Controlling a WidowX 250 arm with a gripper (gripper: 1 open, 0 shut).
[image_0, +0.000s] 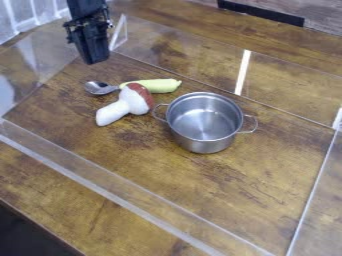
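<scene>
My gripper (94, 54) hangs at the upper left above the table, its black fingers close together with nothing visible between them. Below it lie a metal spoon (99, 87), a pale green corn or squash-like item (154, 86) and a white toy mushroom with a red-brown cap (118, 112). To their right stands an empty steel pot (203, 125) with two wire handles.
The wooden table (187, 200) is clear at the front and the back right. Transparent panels or edges run along the left, front and right of the work area, and white tape (242, 72) marks the back right.
</scene>
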